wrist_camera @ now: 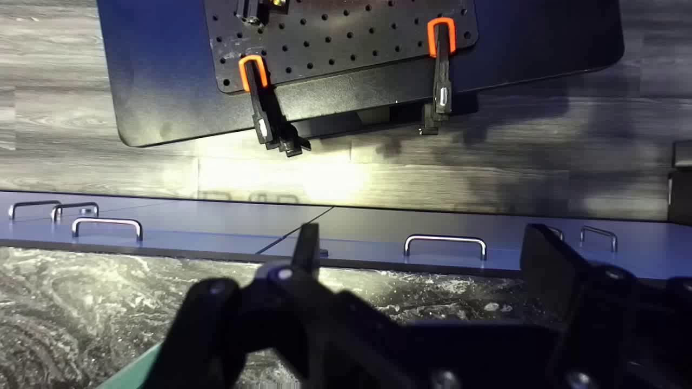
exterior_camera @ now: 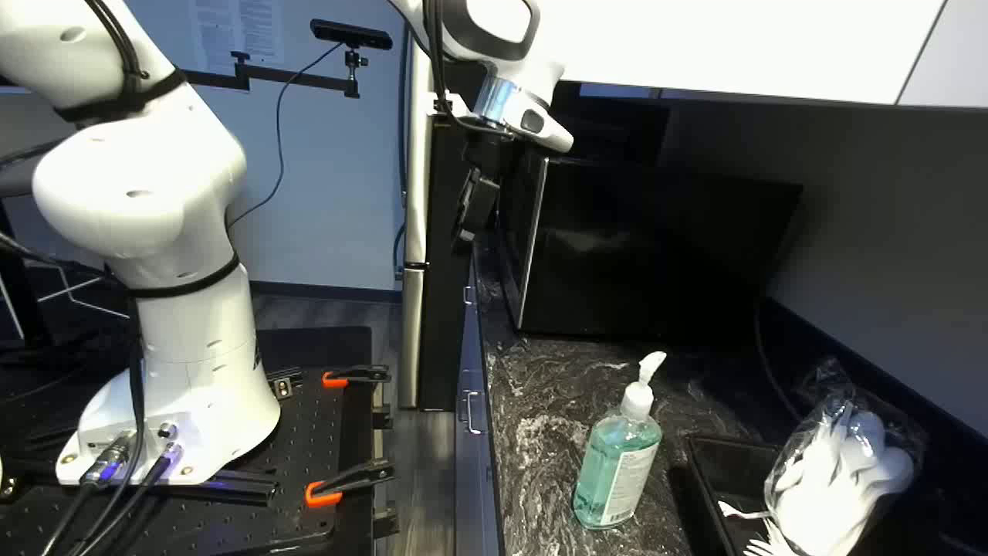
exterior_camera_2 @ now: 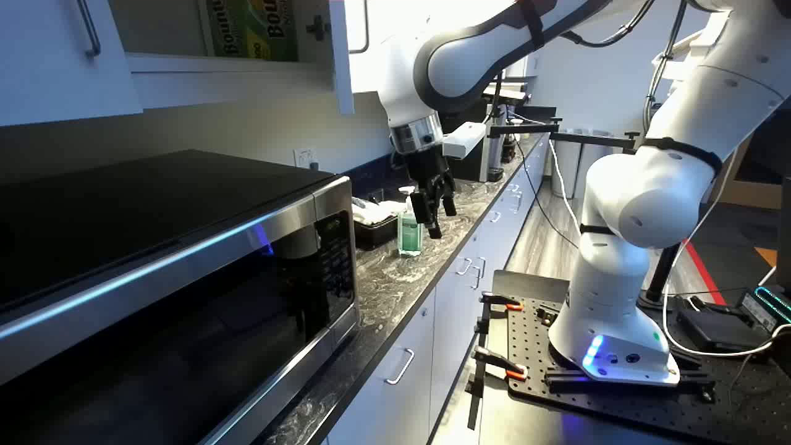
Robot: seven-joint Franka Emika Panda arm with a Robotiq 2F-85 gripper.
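My gripper is open in the wrist view, its two dark fingers wide apart with only the counter edge and cabinet fronts showing below the gap. In exterior view 2 the gripper [exterior_camera_2: 435,219] hangs pointing down above the counter, in front of the microwave's far end. Exterior view 1 shows the gripper [exterior_camera: 468,236] high up beside the microwave. A clear pump bottle of green liquid [exterior_camera: 618,463] with a white pump stands upright on the dark marbled counter [exterior_camera: 546,408]. That bottle [exterior_camera_2: 410,236] appears partly behind the gripper in exterior view 2.
The black microwave [exterior_camera: 648,250] fills the counter's end. A black tray [exterior_camera: 732,454] and a clear bag of white plastic cutlery [exterior_camera: 838,472] lie right of the bottle. Overhead, a cabinet stands open with a Bounty pack [exterior_camera_2: 252,29] inside. Counter around the bottle's left is clear.
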